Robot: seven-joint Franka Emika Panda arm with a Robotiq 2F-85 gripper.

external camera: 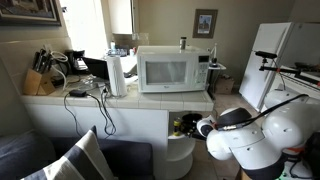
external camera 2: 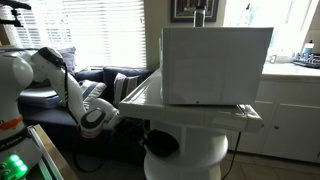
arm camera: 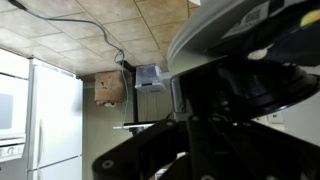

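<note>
In the wrist view, dark fingers fill the lower right, where my gripper is shut; nothing shows clearly between them. Close against them is a dark, rounded pan-like thing [arm camera: 245, 88] with a pale curved surface beside it. Exterior view 2 has a black pan [external camera 2: 161, 143] in the white curved shelf unit [external camera 2: 160, 170] under the counter, with my arm reaching toward it from the left. From the other side, the same shelf opening [external camera: 180, 148] lies just left of my arm's end. Dark parts overlap there, so contact with the pan is hard to tell.
Above the shelf, the counter [external camera: 60, 100] carries a white microwave [external camera: 175, 70], a paper towel roll [external camera: 116, 77] and a knife block [external camera: 38, 83]. A dark sofa [external camera: 130, 157] stands in front. Tiled floor [arm camera: 105, 30] is open beyond the unit.
</note>
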